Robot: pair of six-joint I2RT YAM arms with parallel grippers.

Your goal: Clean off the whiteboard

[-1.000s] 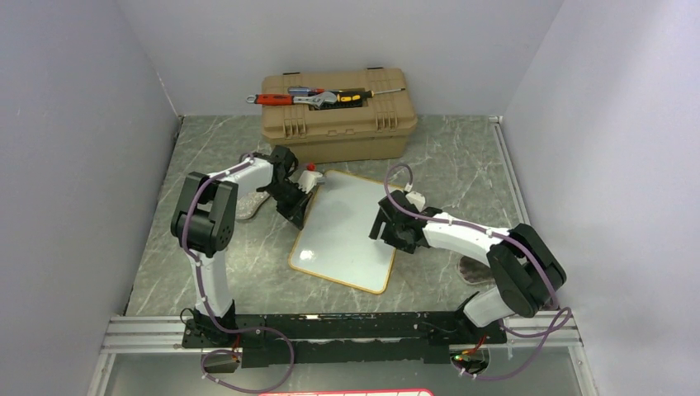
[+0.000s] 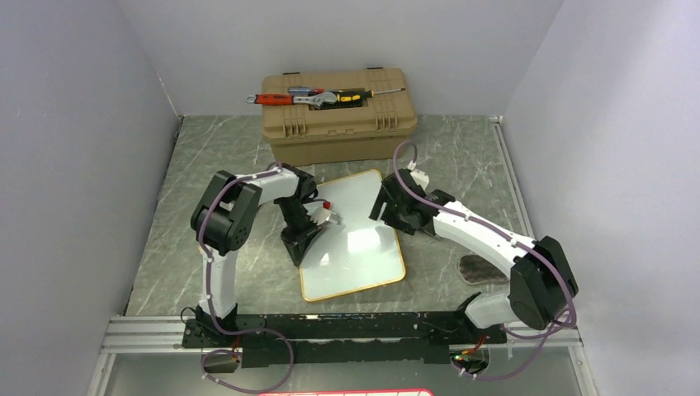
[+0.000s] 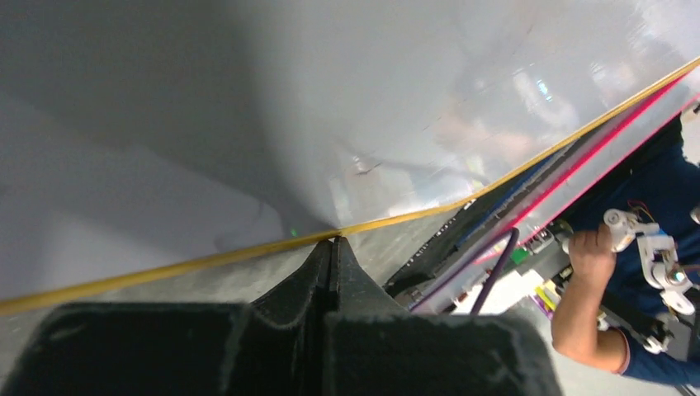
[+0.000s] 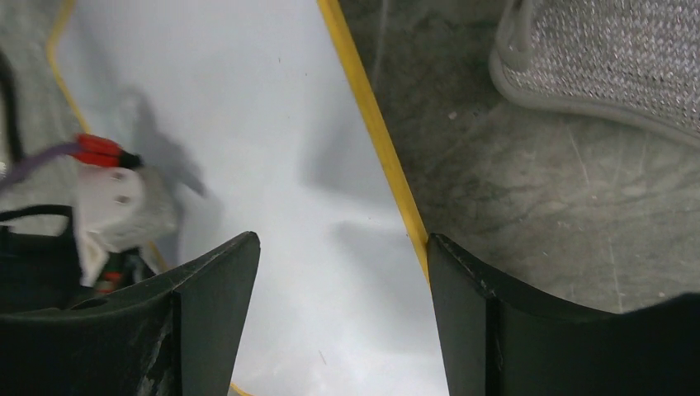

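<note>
The white board with a yellow rim (image 2: 355,247) lies turned slightly askew on the table between my arms. At its left edge, my left gripper (image 2: 297,257) is shut; in the left wrist view its fingertips (image 3: 340,247) meet at the yellow rim, pinching the board's edge. Over the right edge, my right gripper stands open, its fingers wide apart with one finger (image 4: 462,280) beside the rim and the other over the white surface. Small dark marks show on the whiteboard (image 3: 363,165) in the left wrist view. No eraser can be made out.
A tan toolbox (image 2: 338,148) with tools on top stands behind the board. A grey mesh-topped item (image 4: 611,66) lies right of the board in the right wrist view. Another mesh item (image 2: 481,269) rests near the right arm. Bare table shows at the far left.
The board has turned counterclockwise seen from above, its near right corner swinging right and away. My left gripper has moved toward the near side; the right one has shifted slightly away from the near edge.
</note>
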